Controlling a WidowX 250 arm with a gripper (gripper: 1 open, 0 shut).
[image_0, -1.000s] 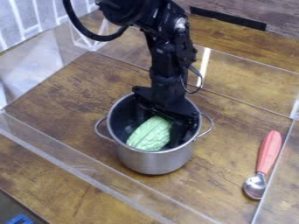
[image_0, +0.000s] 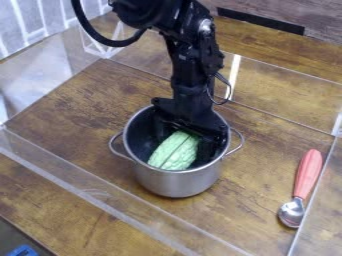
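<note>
A steel pot (image_0: 175, 178) with two side handles stands in the middle of the wooden table. Inside it lies a pale green, oblong ridged vegetable (image_0: 171, 152). The black gripper (image_0: 190, 136) reaches down into the pot from above, over and beside the vegetable. Its fingertips are dark against the dark inside of the pot, so whether it holds the vegetable cannot be made out.
To the right of the pot lies a scoop (image_0: 301, 188) with a pink handle. The bare wooden table (image_0: 67, 120) is free to the left. A blue object (image_0: 16, 247) shows at the bottom left corner.
The vegetable has shifted slightly within the pot, and the gripper over it has moved a little. Pot and scoop look unmoved.
</note>
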